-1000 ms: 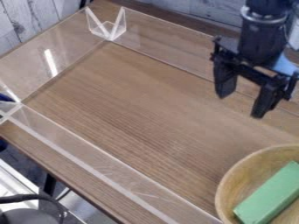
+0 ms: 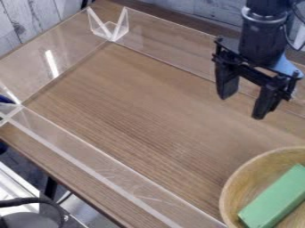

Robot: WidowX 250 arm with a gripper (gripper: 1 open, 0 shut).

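Observation:
My black gripper (image 2: pixel 245 85) is at the upper right of the view, over the wooden tray floor, its fingers spread open with nothing seen between them. A blue object (image 2: pixel 281 62) shows partly behind it. At the lower right lies a round tan bowl (image 2: pixel 238 174) holding a green rectangular block (image 2: pixel 273 195).
The wide wooden floor (image 2: pixel 119 107) is clear in the middle and left. Clear walls edge it, with a small clear plastic piece (image 2: pixel 109 27) at the back left. A black cable (image 2: pixel 24 203) lies outside at the lower left.
My gripper has shifted slightly to the left. The bowl and green block have not visibly moved.

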